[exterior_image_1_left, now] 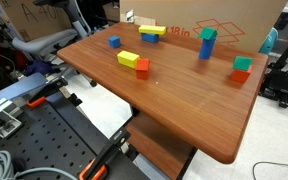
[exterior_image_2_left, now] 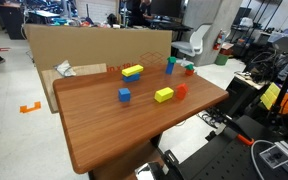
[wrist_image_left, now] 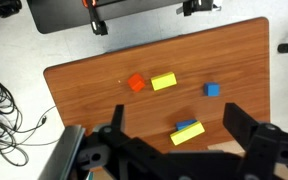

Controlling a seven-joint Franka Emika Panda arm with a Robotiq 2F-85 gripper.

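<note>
In the wrist view my gripper is high above the table, its dark fingers spread at either side of the lower edge with no object held between them. Beneath it on the wooden table [wrist_image_left: 94, 90] lie a red block [wrist_image_left: 136, 82], a yellow block [wrist_image_left: 164, 81] and a blue cube [wrist_image_left: 212, 89]. Another yellow block [exterior_image_1_left: 152, 29] rests on a blue block [exterior_image_1_left: 150, 38] at the back. A green piece [exterior_image_1_left: 208, 33] tops an upright blue block [exterior_image_1_left: 206, 49]. On the right, a second green piece [exterior_image_1_left: 242, 63] sits on a red block [exterior_image_1_left: 241, 74].
A cardboard panel [exterior_image_2_left: 94, 48] stands behind the table. The black robot base surface [exterior_image_1_left: 54, 140] is in front, across a gap. Cables [wrist_image_left: 4, 115] lie on the floor. Much of the tabletop's end near the panel's left side is bare in exterior view 2.
</note>
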